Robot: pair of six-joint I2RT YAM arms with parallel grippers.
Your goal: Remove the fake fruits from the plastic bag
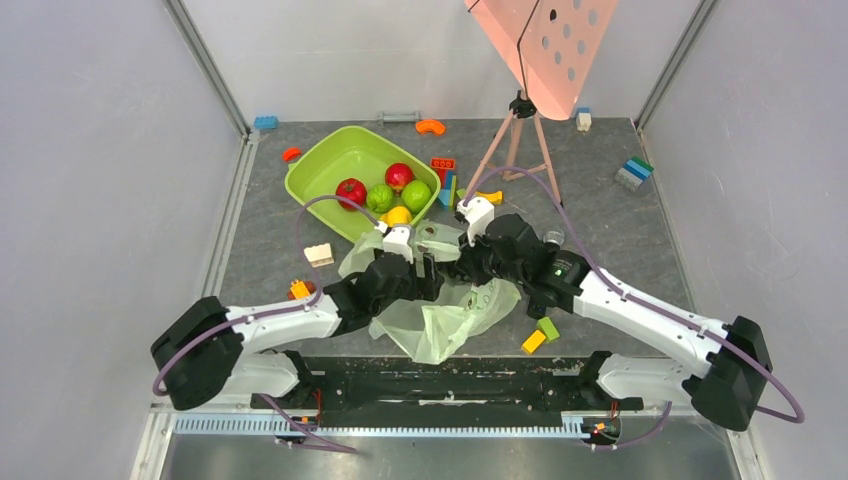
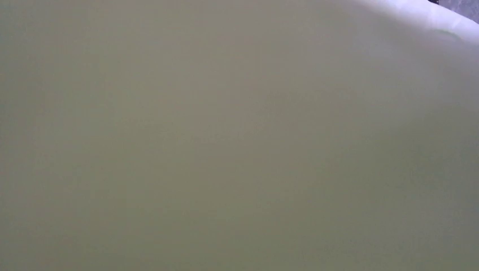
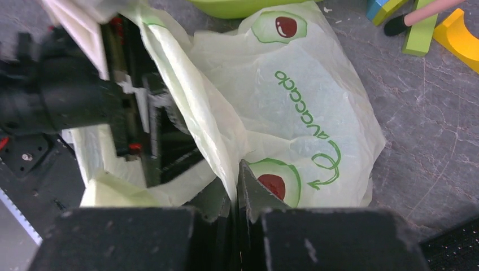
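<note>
The pale plastic bag (image 1: 445,335) with avocado print lies front of centre, its mouth spread between both grippers. My right gripper is shut on a fold of the bag's rim, which runs up from between its fingers. My left gripper (image 1: 430,280) stands open over the bag's opening; pale film fills nearly all of the left wrist view. Fake fruits rest in the green basin (image 1: 325,160): a red one (image 1: 351,191), another red one (image 1: 399,177), two green ones (image 1: 417,195) and a yellow one (image 1: 397,216) partly covered by the left wrist. No fruit shows inside the bag, whose depth is hidden.
A pink stand (image 1: 540,150) rises at the back, right of the basin. Loose blocks lie around: a white block (image 1: 319,254) at left, a yellow block (image 1: 534,342) and a green block (image 1: 548,328) at front right. Floor on the far right is mostly clear.
</note>
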